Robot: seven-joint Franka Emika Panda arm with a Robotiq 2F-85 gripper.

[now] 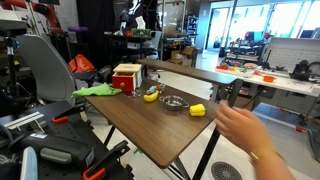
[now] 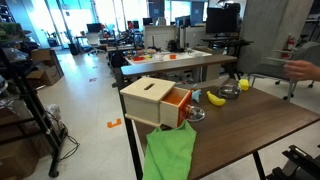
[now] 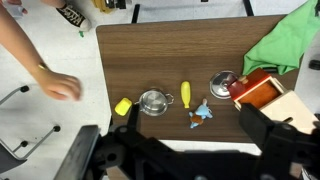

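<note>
In the wrist view my gripper is open above the brown table, its dark fingers wide apart at the bottom of the picture. Ahead of it lie a silver bowl [image 3: 153,102], a yellow banana-like object [image 3: 185,93] and a small blue toy [image 3: 201,112]. A yellow object [image 3: 123,106] sits left of the bowl. To the right are a round metal lid or dish [image 3: 223,84], a white box [image 3: 285,112] with a red-and-wood drawer [image 3: 262,92] pulled out, and a crumpled green cloth [image 3: 285,40]. Neither exterior view clearly shows the gripper.
A person's bare hand [image 1: 235,125] reaches in near the table's edge; the wrist view also shows the forearm [image 3: 28,48]. Much of the brown tabletop [image 1: 150,125] is clear. Another long table [image 1: 200,73] stands behind.
</note>
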